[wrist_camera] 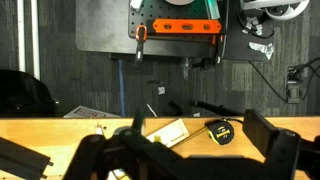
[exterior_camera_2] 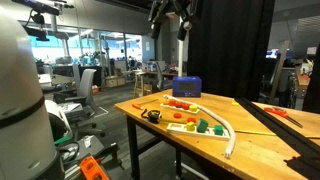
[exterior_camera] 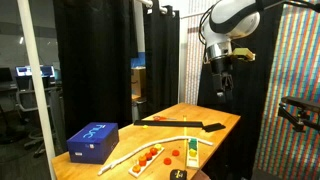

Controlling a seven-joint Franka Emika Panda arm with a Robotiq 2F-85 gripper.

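Observation:
My gripper (exterior_camera: pixel 223 89) hangs open above the right side of the wooden table, with nothing between its fingers. Its dark fingers (wrist_camera: pixel 138 143) frame the lower part of the wrist view, above the table edge. Between them and below lie a white tray (wrist_camera: pixel 168 134) and a round black-and-yellow tape measure (wrist_camera: pixel 221 131). A blue box (exterior_camera: pixel 93 143) sits at the left of the table in exterior view 1. Near it are a tray of red and yellow pieces (exterior_camera: pixel 147 160) and a long white curved strip (exterior_camera_2: pixel 229 130).
Green blocks (exterior_camera_2: pixel 202 127) stand on another tray near the table's front edge. Long dark bars (exterior_camera: pixel 178 123) lie farther along the tabletop (exterior_camera_2: pixel 215 147). Beyond the edge, the wrist view shows the floor (wrist_camera: pixel 90 93) and a metal base plate (wrist_camera: pixel 105 37). Black curtains hang behind.

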